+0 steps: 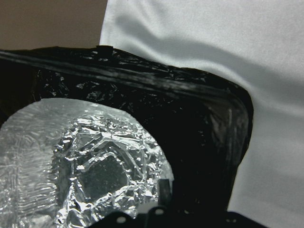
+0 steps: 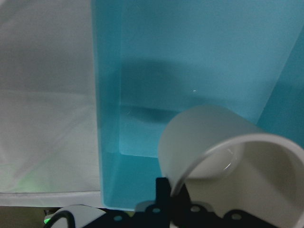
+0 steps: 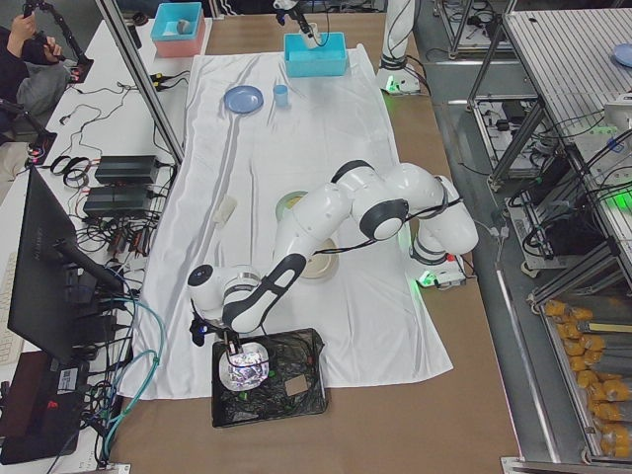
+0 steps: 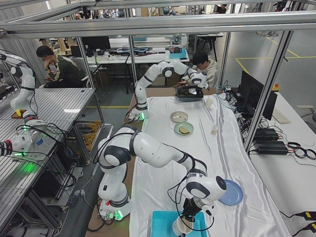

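Observation:
A round foil-covered dish (image 3: 243, 370) (image 1: 71, 156) is inside the black bag-lined bin (image 3: 306, 405). My left gripper (image 3: 233, 346) is at the dish's rim; in the left wrist view its dark fingertip shows there, but whether it still grips is unclear. My right gripper is shut on the rim of a white cup (image 2: 213, 128) (image 4: 180, 227), tilted over the blue bin (image 2: 107, 118) (image 4: 155, 224).
A blue plate (image 3: 244, 99), blue cup (image 3: 280, 96), green plate (image 4: 178, 130) with food and beige plate (image 4: 178, 116) stand on the white cloth. Metal frames and monitors line the sides.

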